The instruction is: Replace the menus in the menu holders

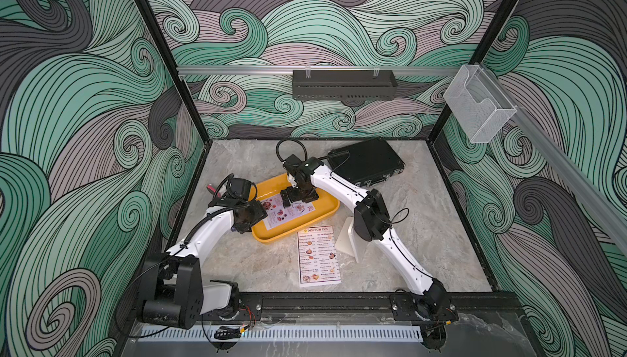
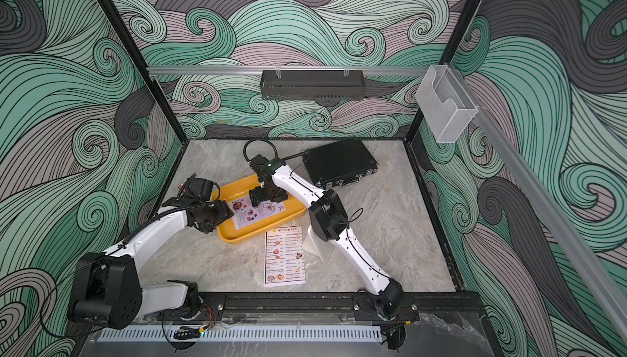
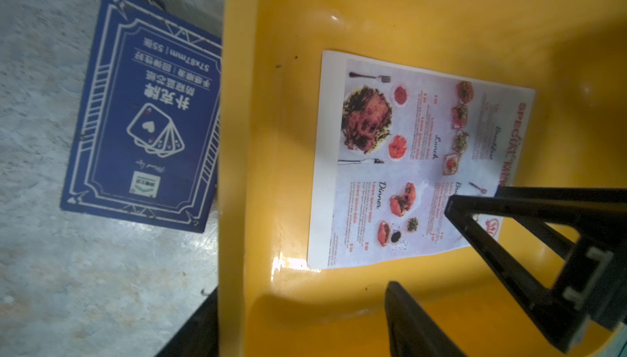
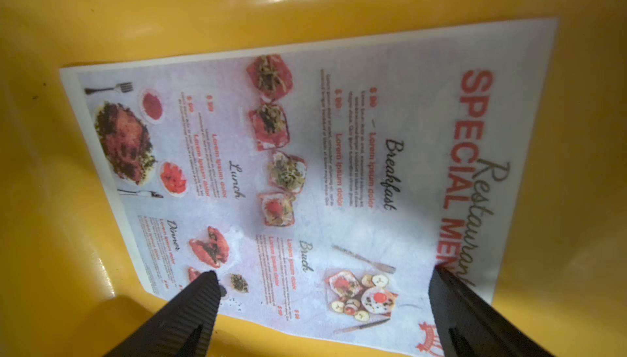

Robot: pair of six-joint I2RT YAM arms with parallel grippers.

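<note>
The food-photo menu (image 4: pixel 365 226) lies flat inside the yellow tray (image 3: pixel 287 128). Over it, my right gripper is open; whether its fingers touch the paper I cannot tell. My left gripper stands open at the tray's left end, one finger outside the rim and the other inside. A second menu, headed Dim Sum Inn (image 1: pixel 318 255), rests on the table in front of the tray. Beside it stands a white holder (image 1: pixel 346 240), partly hidden under my right arm.
A blue card box (image 3: pixel 147 112) sits against the tray's outer left side. Behind the tray is a black case (image 1: pixel 367 162). The right side of the table (image 1: pixel 437 226) is clear.
</note>
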